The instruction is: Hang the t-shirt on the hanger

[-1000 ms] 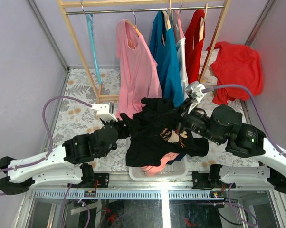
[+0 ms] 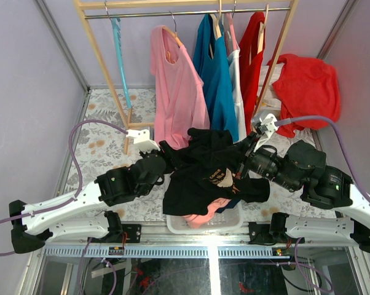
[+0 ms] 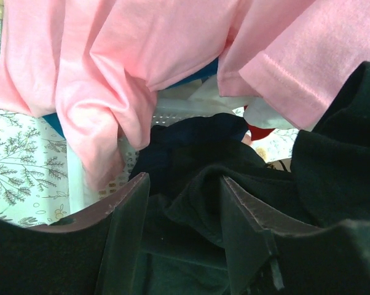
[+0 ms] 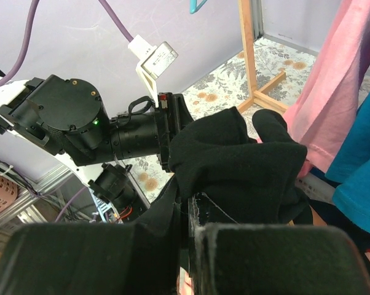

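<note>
The black t-shirt (image 2: 206, 175) with a printed front lies bunched over the white basket, between my two arms. In the top view my left gripper (image 2: 174, 157) reaches its left side; the left wrist view shows this gripper with its fingers apart and a fold of black cloth (image 3: 200, 200) around the gap. My right gripper is shut, with gathered shirt cloth (image 4: 240, 166) at its fingertips. From above, the right gripper (image 2: 241, 167) is at the shirt's right side. A light-blue hanger (image 2: 119, 61) hangs empty at the rack's left.
A pink shirt (image 2: 176, 92), a teal one (image 2: 217, 80) and a red one (image 2: 252, 61) hang from the rack rail (image 2: 136, 14). Below, the white basket (image 2: 234, 220) holds other clothes. A red garment (image 2: 308, 92) lies at the back right. The left floor is fairly clear.
My left gripper has shifted right, further onto the black cloth. The right arm moved slightly right and toward the front. The shirt's upper part moved a little right.
</note>
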